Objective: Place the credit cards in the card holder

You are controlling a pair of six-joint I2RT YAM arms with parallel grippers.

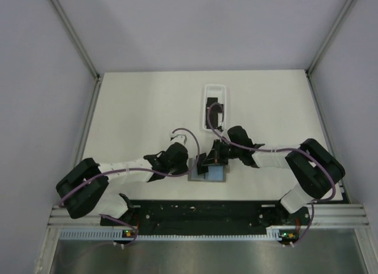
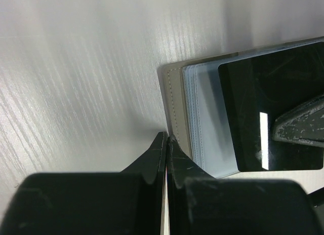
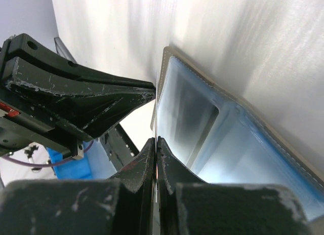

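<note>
The open card holder (image 1: pixel 217 175), with light-blue clear sleeves and a grey-brown stitched border, lies on the table between my arms. A black card is upright or tilted over its left sleeve, and my right gripper is shut on it; edge-on, the card makes a thin line in the right wrist view. Whether its lower edge is inside the sleeve, I cannot tell. My left gripper is shut, its tips at the holder's left border; whether the border is pinched between them does not show clearly.
Behind the holder stands a white tray (image 1: pixel 207 91) with several black cards (image 1: pixel 212 117) in it. Bare table (image 1: pixel 136 114) stretches to the left and right of the tray.
</note>
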